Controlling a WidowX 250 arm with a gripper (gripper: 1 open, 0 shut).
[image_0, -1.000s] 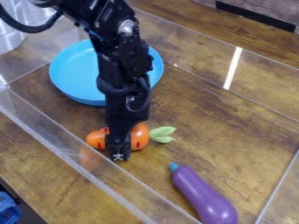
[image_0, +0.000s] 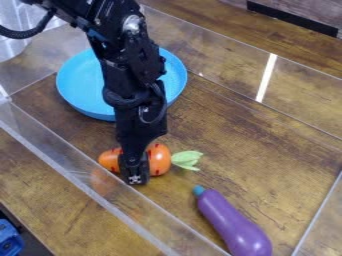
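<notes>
My black gripper (image_0: 134, 158) reaches down over an orange toy carrot (image_0: 155, 159) with green leaves, lying on the wooden table. Its fingers are around the carrot's body, low at the table; whether they are shut on it is unclear. Behind the arm is a blue bowl (image_0: 83, 80), partly hidden. At the lower right lies a purple toy eggplant (image_0: 234, 222).
A clear plastic edge runs along the left and front of the table. A blue object (image_0: 8, 235) is at the lower left corner. The wooden surface (image_0: 267, 130) to the right is mostly clear.
Very little differs; the gripper and carrot have shifted only slightly, with the carrot's leaves at a slightly different position.
</notes>
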